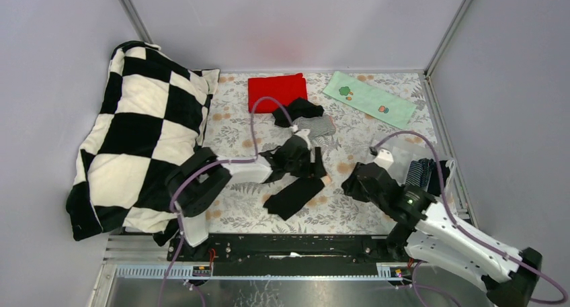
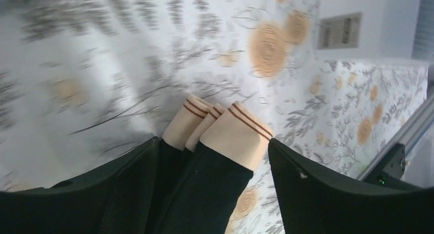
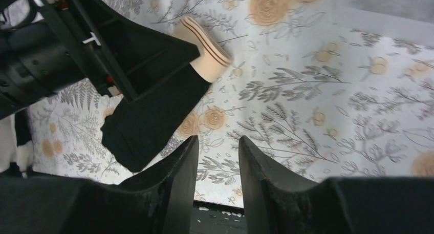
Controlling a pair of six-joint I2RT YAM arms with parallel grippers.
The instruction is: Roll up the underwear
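The black underwear (image 1: 294, 199), folded into a narrow strip with a peach waistband (image 2: 240, 136), lies slanted on the patterned table below the left arm. My left gripper (image 1: 320, 164) is at its waistband end. In the left wrist view its fingers stand well apart, and the pleated waistband lies between them, close to both. My right gripper hangs to the right of the underwear, open, with only table visible between its fingertips. The left gripper hides part of the waistband in the right wrist view.
Behind lie a red cloth (image 1: 274, 94), a black bundle (image 1: 300, 111), a grey striped cloth (image 1: 316, 125) and a green cloth (image 1: 371, 99). A clear bin (image 1: 402, 156) with folded items stands at right, a checkered blanket (image 1: 144, 132) at left.
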